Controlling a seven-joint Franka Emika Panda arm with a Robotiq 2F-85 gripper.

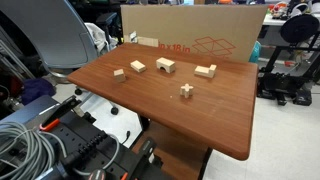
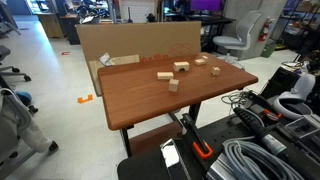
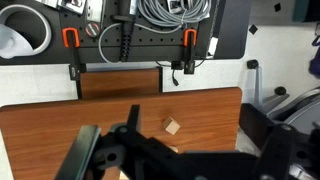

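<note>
Several small pale wooden blocks lie spread over the brown table. In exterior view 1, a cross-shaped block [image 1: 186,90] is nearest the right front, a notched long block [image 1: 205,71] lies behind it, and an arch-like block [image 1: 166,65] sits near the back. Farther left are a flat block [image 1: 137,66] and a small block [image 1: 118,76]. My gripper shows in the wrist view, its dark fingers wide apart with nothing held. One block [image 3: 171,126] appears between them on the table below. Neither exterior view shows the gripper.
A cardboard sheet [image 1: 225,28] stands upright along the table's back edge. Coiled grey cable [image 2: 255,160] and orange-handled clamps [image 3: 190,38] lie on the robot's mount, across a gap from the table [image 3: 55,125]. Bare tabletop surrounds the blocks.
</note>
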